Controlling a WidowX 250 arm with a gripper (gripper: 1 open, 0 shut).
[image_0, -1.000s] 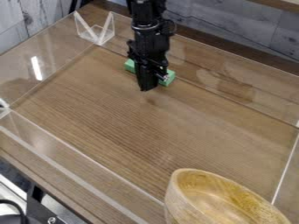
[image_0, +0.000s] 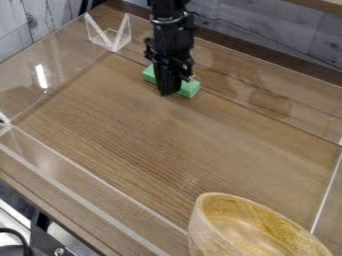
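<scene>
My black gripper (image_0: 168, 82) hangs down from the top centre of the camera view, over a small green object (image_0: 187, 87) at the back middle of the wooden table (image_0: 134, 150). Its tip is at the green object and partly covers it; whether the fingers are open or shut, or hold it, is too small and dark to tell.
A large yellow bowl (image_0: 254, 228) fills the bottom right corner. Clear or white brackets stand at the back left and left edge. Walls border the back. The middle and back right of the table are bare.
The gripper has shifted very slightly over the last second, and the green object has stayed in place.
</scene>
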